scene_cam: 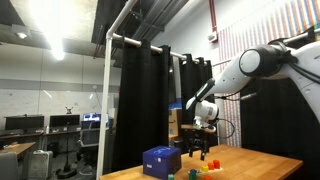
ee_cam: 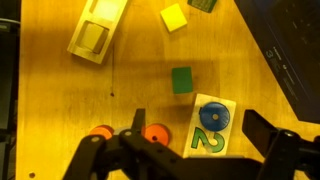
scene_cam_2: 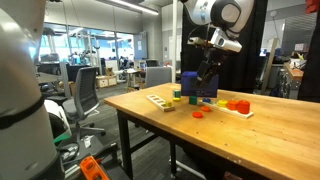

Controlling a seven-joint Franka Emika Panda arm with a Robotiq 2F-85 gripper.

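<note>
In the wrist view my gripper is open, its fingers spread wide and nothing held between them. Ahead of the gap lies a light tile (ee_cam: 209, 126) marked with a green 2, with a round blue piece (ee_cam: 214, 116) on it. A red-orange disc (ee_cam: 157, 135) is close to the left finger; another orange disc (ee_cam: 102, 131) lies farther left, partly hidden by the gripper. Beyond are a green square block (ee_cam: 182, 80) and a yellow block (ee_cam: 173, 17). Exterior view 1 has the gripper (scene_cam: 197, 152) above the table.
A dark blue box (scene_cam: 161, 161) stands on the wooden table (scene_cam: 262, 162). Toward the wrist view's upper left lies a wooden board (ee_cam: 112, 10) with a square piece in it. In exterior view 2, red pieces (scene_cam_2: 243, 106) sit right of the gripper. The near tabletop is largely clear.
</note>
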